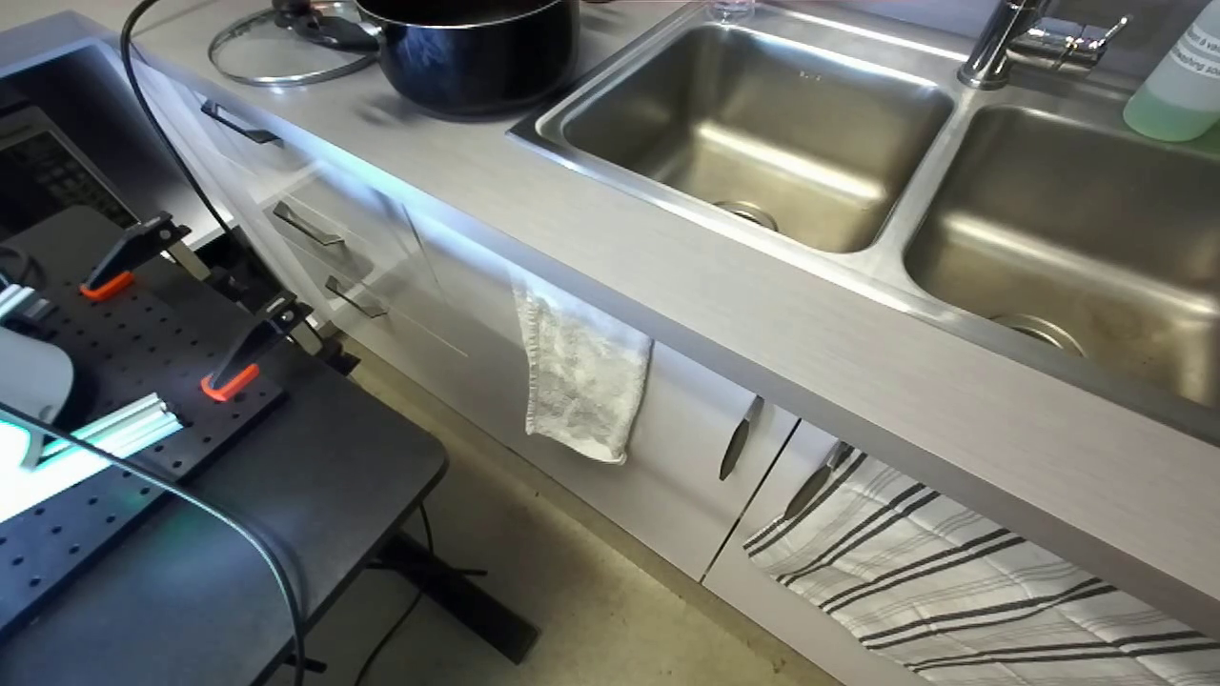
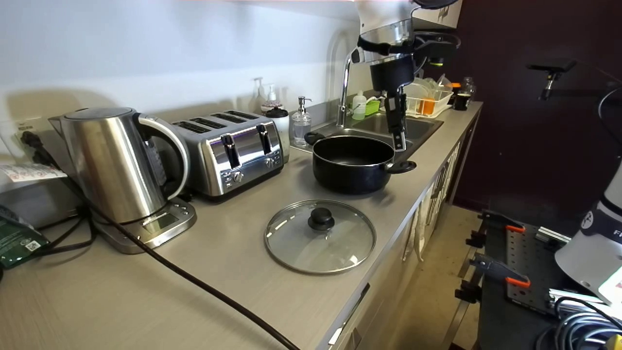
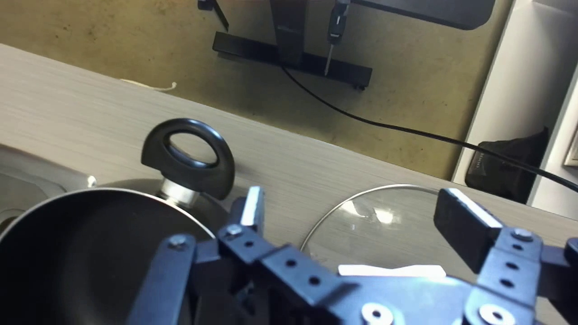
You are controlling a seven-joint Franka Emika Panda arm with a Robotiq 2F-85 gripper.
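Note:
A black pot (image 2: 351,175) with two side handles stands uncovered on the counter, close to the sink. Its glass lid (image 2: 320,248), with a black knob (image 2: 320,218), lies flat on the counter in front of it. Over the pot's sink-side rim, in exterior view 2, my gripper (image 2: 400,146) points downward. The wrist view shows the gripper open, its fingers wide apart and nothing held. There, one pot handle (image 3: 189,157) lies beside the left finger, and part of the lid (image 3: 374,222) appears between and below the fingers.
A steel kettle (image 2: 119,169) and a toaster (image 2: 239,157) line the wall side. Soap bottles stand behind the pot. A black cable (image 2: 204,286) crosses the counter's near end. Towels (image 1: 583,372) hang at the cabinet front, and the sink basin (image 1: 755,137) is empty.

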